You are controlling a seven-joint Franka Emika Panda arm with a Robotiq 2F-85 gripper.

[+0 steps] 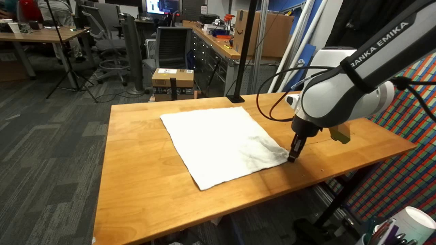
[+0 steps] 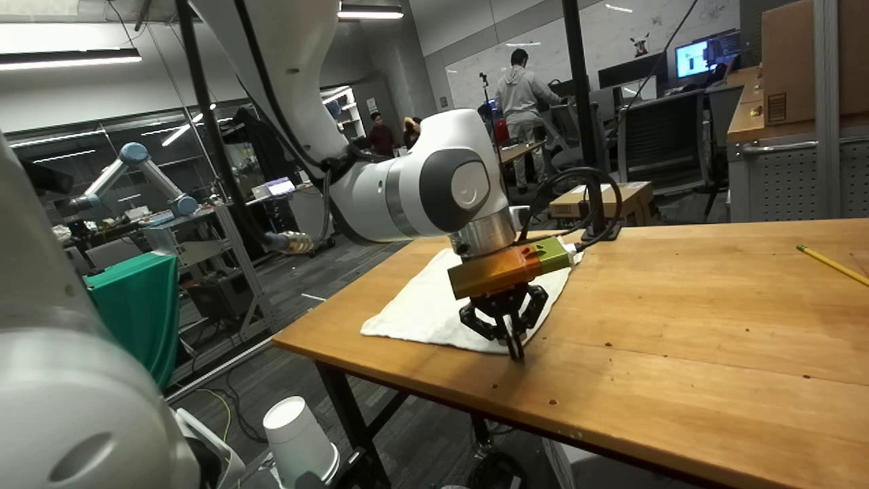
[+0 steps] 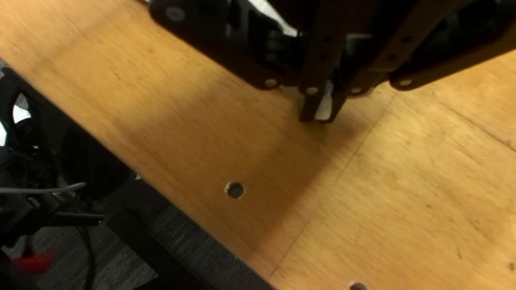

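A white cloth (image 1: pixel 212 143) lies mostly flat on the wooden table, wrinkled towards its near right corner. At that corner my gripper (image 1: pixel 292 158) points down, close to the tabletop, its fingers shut on the cloth's edge. In the wrist view a bit of white cloth (image 3: pixel 325 102) shows between the nearly closed fingers of the gripper. Seen from the other side, the gripper (image 2: pixel 515 355) stands at the edge of the cloth (image 2: pixel 423 305), and the arm hides part of it.
Bare wooden table (image 1: pixel 135 196) surrounds the cloth, with its front edge not far from the gripper. A black post (image 1: pixel 235 98) rises at the table's back edge. A yellow pencil (image 2: pixel 834 265) lies well away on the tabletop.
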